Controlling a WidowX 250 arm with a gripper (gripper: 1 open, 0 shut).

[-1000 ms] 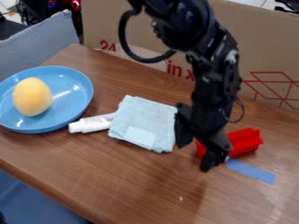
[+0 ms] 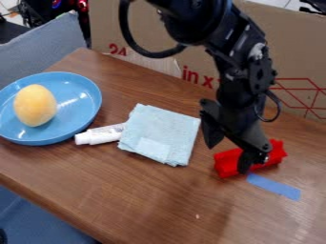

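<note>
The black arm's gripper (image 2: 235, 147) is low over a red object (image 2: 266, 154) at the right of the table in the camera view, its fingers open around or just above it; the exact contact is hard to tell. A blue strip (image 2: 274, 188) lies just in front of the red object. To the left are a folded light-blue cloth (image 2: 158, 135) and a white tube (image 2: 99, 134). A yellow round object (image 2: 36, 105) sits in a blue plate (image 2: 78, 98) at the far left.
A cardboard box (image 2: 173, 59) stands along the back of the table. The front middle of the wooden table (image 2: 152, 195) is clear. The table's left edge drops to blue fabric at the lower left.
The gripper has shifted slightly right and up, over the red object, and its angle has changed. The other things look unmoved, apart from perhaps a slight shift of the red object.
</note>
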